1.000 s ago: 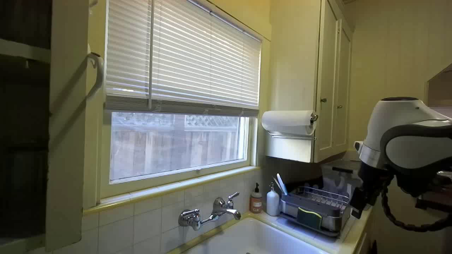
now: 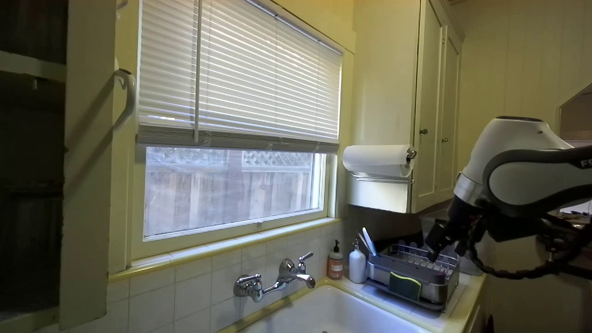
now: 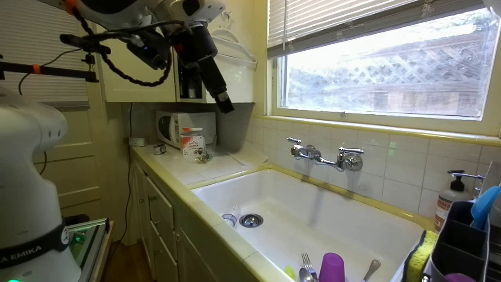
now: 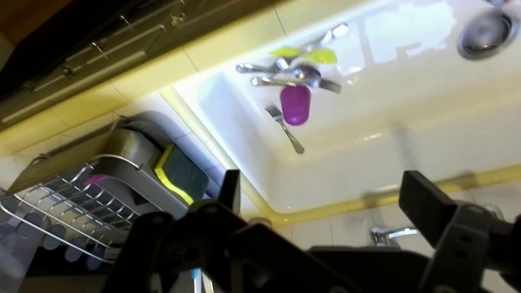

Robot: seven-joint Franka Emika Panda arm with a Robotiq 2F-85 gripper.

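Observation:
High over the sink (image 3: 300,221), my gripper is open, and nothing lies between its fingers. A purple cup (image 4: 296,105) rests in the sink, far below the fingertips. Beside it lie several forks and spoons, partly crossing one another, along with a yellow-green utensil (image 4: 321,55). One fork (image 4: 284,127) lies apart, closer to the sink's end wall. Exterior view 2 shows the cup (image 3: 332,268) at the bottom edge and a clear item (image 3: 231,215) by the drain. In exterior view 1 the gripper (image 2: 434,249) appears in front of the dish rack.
The dish rack (image 2: 413,274) stands on the counter, a yellow-green sponge (image 2: 405,287) on its side. Two soap bottles, one brown (image 2: 335,263), stand near it. The faucet (image 2: 277,277) juts from the tiled wall. A microwave (image 3: 185,127) and a box (image 3: 192,144) occupy the other counter.
The arm and gripper have moved left and upward in exterior view 1, and the gripper's angle has tilted. The rack, bottles and faucet look unchanged.

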